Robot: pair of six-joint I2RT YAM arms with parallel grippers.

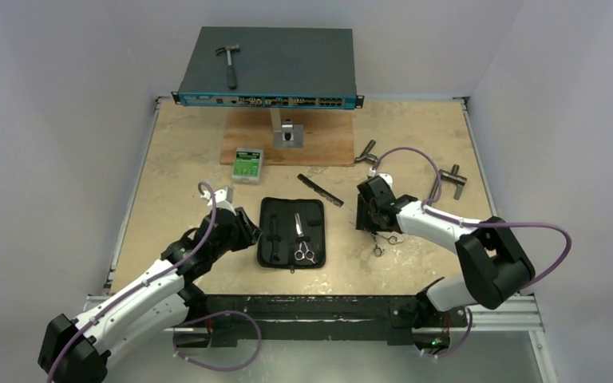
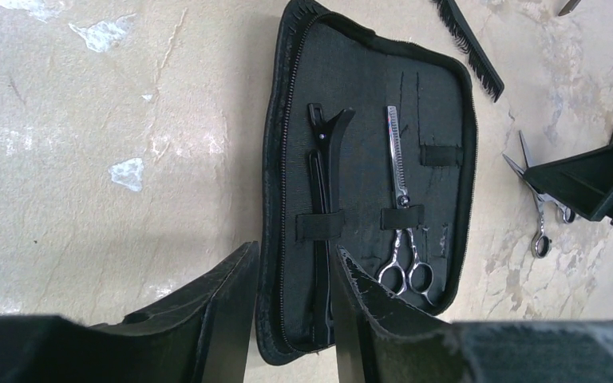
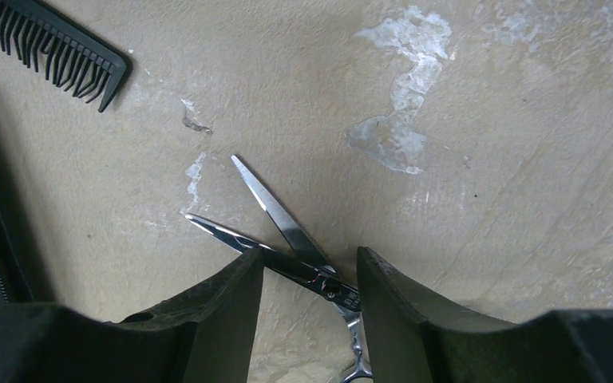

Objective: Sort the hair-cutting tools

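A zippered black case (image 2: 367, 80) lies open centre-front, holding black hair clips (image 2: 327, 175) and thinning scissors (image 2: 397, 167) under straps. A black comb (image 1: 320, 190) lies behind it, to the right. Silver scissors (image 3: 287, 227) lie right of the case, blades apart. My right gripper hovers over them with fingers apart, the blade pivot showing between and below the fingertips; contact cannot be told. My left gripper hangs open over the case's left side, nothing seen held.
A small green-labelled box (image 1: 247, 165) stands behind the case. Metal fittings (image 1: 456, 179) lie back right. A rack device (image 1: 271, 64) with a hammer on top spans the back. The left tabletop is mostly clear.
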